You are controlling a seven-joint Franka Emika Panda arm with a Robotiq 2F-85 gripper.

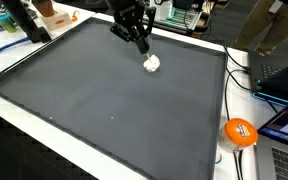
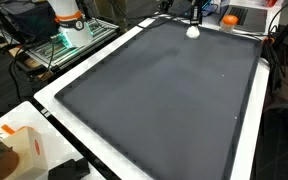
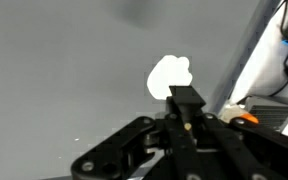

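Observation:
A small white, crumpled-looking thing hangs at the tip of my gripper, over the back part of the grey board in exterior view 1. In exterior view 2 the same white thing shows under the gripper near the board's far edge. From the wrist, the white thing sticks out just past the fingertips of the gripper, which is shut on it. Its gripped end is hidden by the fingers. Whether it touches the board I cannot tell.
The dark grey board is otherwise bare but for a few tiny white specks, with a dark raised rim. An orange-topped white container stands at the front right, near a laptop and black cables. Assorted items crowd the back left.

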